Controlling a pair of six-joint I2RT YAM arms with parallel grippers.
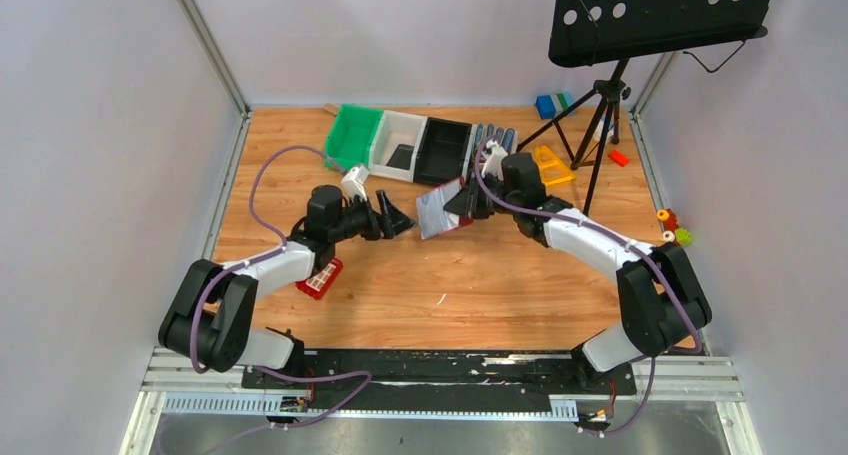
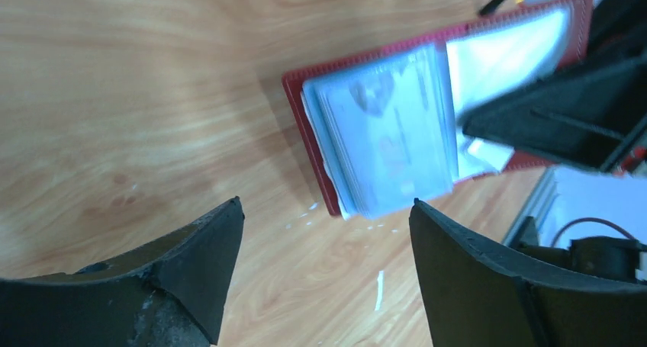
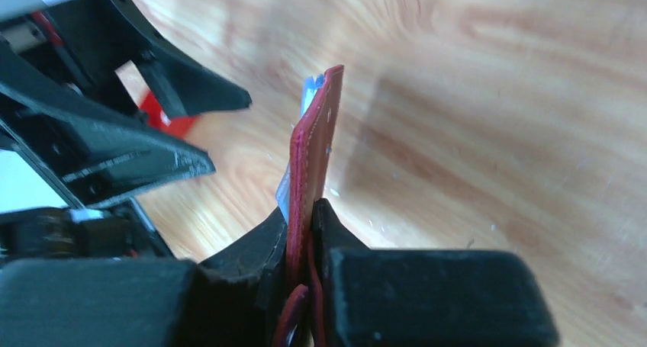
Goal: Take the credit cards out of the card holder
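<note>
The card holder [image 1: 438, 211], red-edged with a stack of pale blue-white cards in it, is raised above the middle of the table by my right gripper [image 1: 466, 201], which is shut on it; in the right wrist view its red edge [image 3: 311, 164] stands upright between the fingers. My left gripper [image 1: 398, 217] is open, just left of the holder, nothing between its fingers; in the left wrist view the card stack lies ahead of its two fingertips.
A row of green, white and black bins [image 1: 405, 145] stands at the back. A red item [image 1: 319, 279] lies under the left arm, a yellow piece [image 1: 553, 168] by the music stand's tripod [image 1: 600, 125] at back right. The table's front middle is mostly clear.
</note>
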